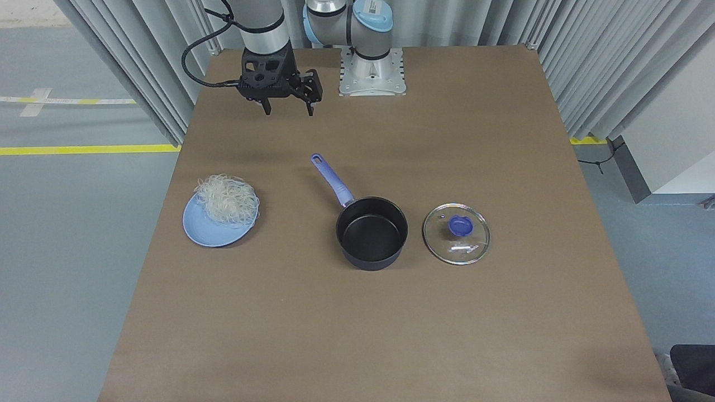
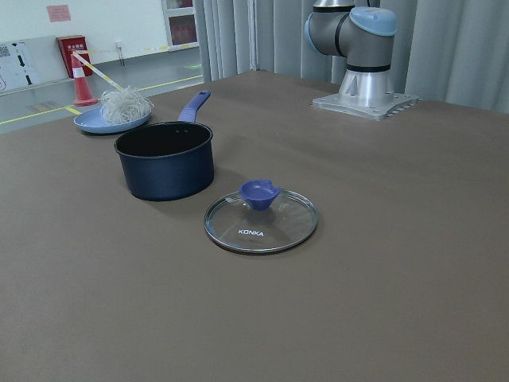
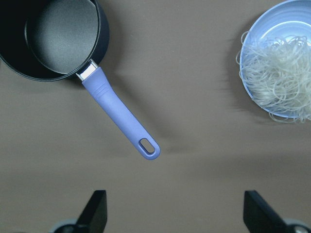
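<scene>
A dark saucepan [image 1: 371, 238] with a blue handle [image 3: 116, 109] sits mid-table. Left of it in the front view, a blue plate [image 1: 209, 230] holds pale noodles [image 1: 228, 200]; to its right lies a glass lid [image 1: 456, 244] with a blue knob [image 2: 259, 191]. My gripper [image 1: 289, 110] hangs above the back left of the table, apart from all three items. Its two fingers stand wide open at the bottom of the wrist view, with bare table between them.
The brown table [image 1: 375, 335] is clear in front and at the back right. The arm's base plate [image 1: 372, 85] sits at the back edge, with curtains behind.
</scene>
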